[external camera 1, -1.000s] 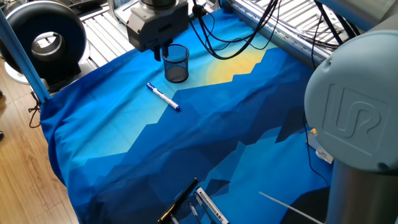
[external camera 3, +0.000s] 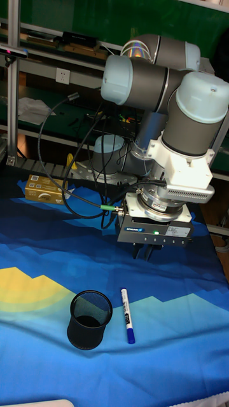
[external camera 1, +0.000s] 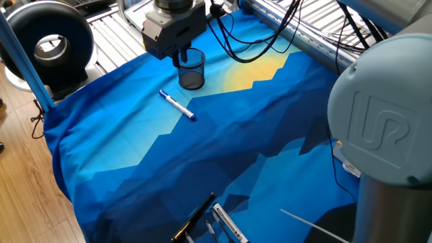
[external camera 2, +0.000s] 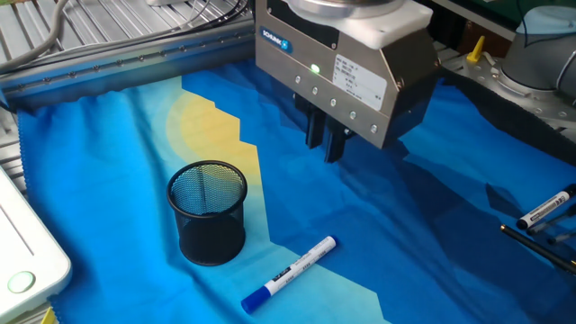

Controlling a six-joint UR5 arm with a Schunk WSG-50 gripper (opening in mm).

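My gripper hangs in the air above the cloth, fingers pointing down. A narrow gap shows between the two dark fingers, with nothing in it. On the cloth stands an upright black mesh pen cup, which looks empty. Beside it lies a white marker with blue ends, apart from the cup. In exterior view 1 the fingertips overlap the rim of the cup, but exterior view 3 has the gripper well behind both cup and marker.
Several pens and a white marker lie together at another part of the blue patterned cloth. A small yellow-brown box sits near the arm's base. Loose black cables hang beside the gripper. Mid-cloth is clear.
In exterior view 1 my gripper has shifted slightly to the right, and the near arm joint slightly to the left. The cup and marker have stayed put.
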